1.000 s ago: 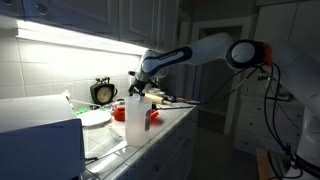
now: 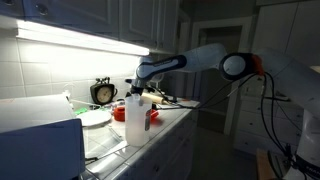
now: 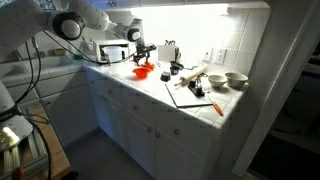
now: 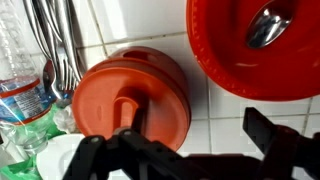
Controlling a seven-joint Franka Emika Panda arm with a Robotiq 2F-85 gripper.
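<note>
My gripper is open, its two dark fingers set apart at the lower part of the wrist view with nothing held between them. A round red lidded pot (image 4: 165,112) with a raised red handle (image 4: 126,108) lies below, nearer the left finger. To its upper right is a red bowl (image 4: 225,65) with a metal spoon (image 4: 268,24) inside. In exterior view 2 the gripper (image 3: 122,48) hangs over the far end of the counter, near the red bowl (image 3: 143,72). Exterior view 1 partly hides the red things (image 2: 120,114) behind a white container.
Forks (image 4: 62,45), a clear bottle (image 4: 18,85) and a white dish (image 4: 65,157) crowd the pot's left side. A tall white container (image 2: 136,122) stands at the counter's front. Farther right, bowls (image 3: 236,80) and a white board (image 3: 188,95) occupy the counter.
The arm and gripper have come down slightly over the counter. The objects on the counter show no clear movement.
</note>
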